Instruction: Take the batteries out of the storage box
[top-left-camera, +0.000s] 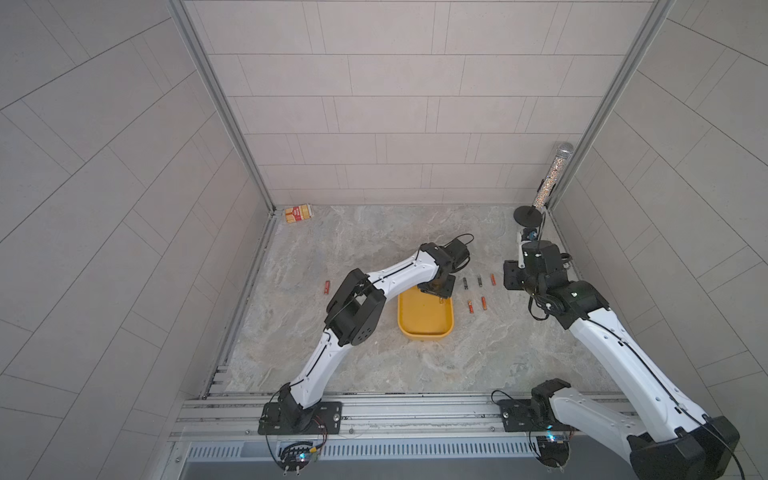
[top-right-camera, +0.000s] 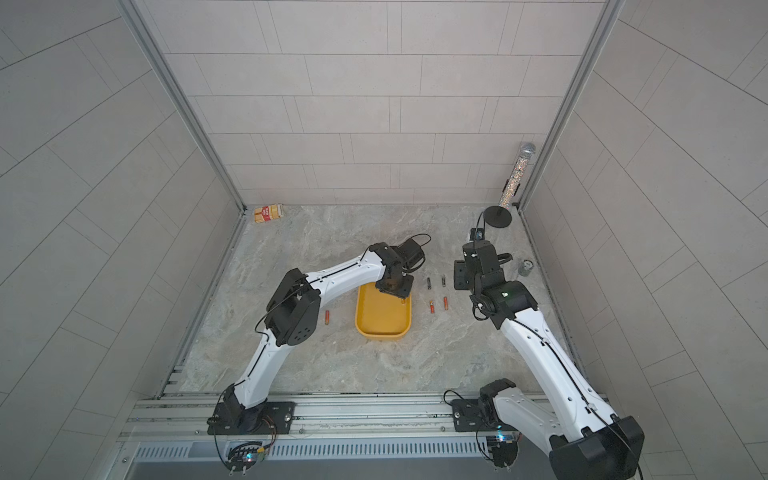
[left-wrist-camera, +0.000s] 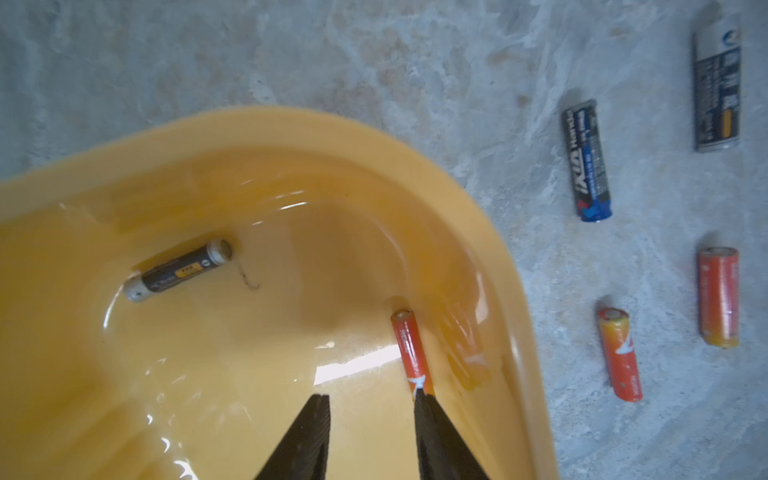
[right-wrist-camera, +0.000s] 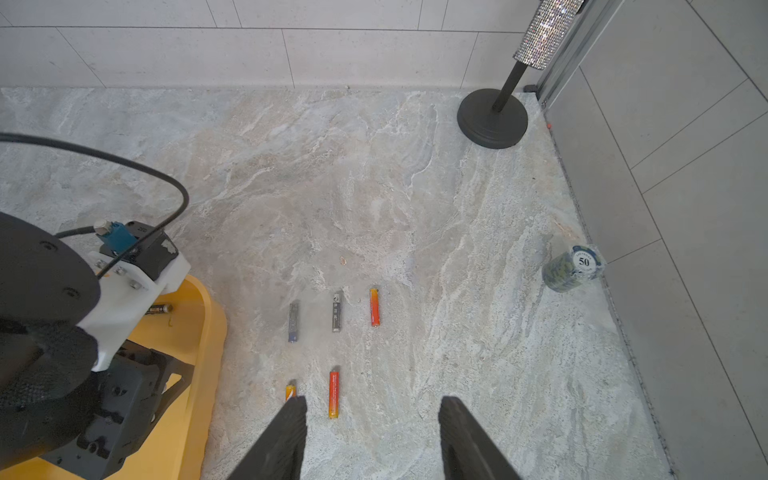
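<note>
The yellow storage box (top-left-camera: 425, 324) (top-right-camera: 383, 324) sits mid-table. In the left wrist view it holds a red battery (left-wrist-camera: 409, 348) near its right wall and a black-silver battery (left-wrist-camera: 177, 270) farther left. My left gripper is over the box just short of the red battery, fingers apart, nothing between them. Outside, to the right, lie several batteries, including a blue one (left-wrist-camera: 588, 160), a grey one (left-wrist-camera: 717, 92) and red ones (left-wrist-camera: 718, 296). My right gripper hangs above the table right of these, fingers apart and empty.
A microphone stand (right-wrist-camera: 492, 118) stands at the back right, a clear-wrapped stack of poker chips by the right wall. A packet (top-left-camera: 298, 213) lies at the back left, a red battery (top-left-camera: 326, 286) left of the box. The back middle is clear.
</note>
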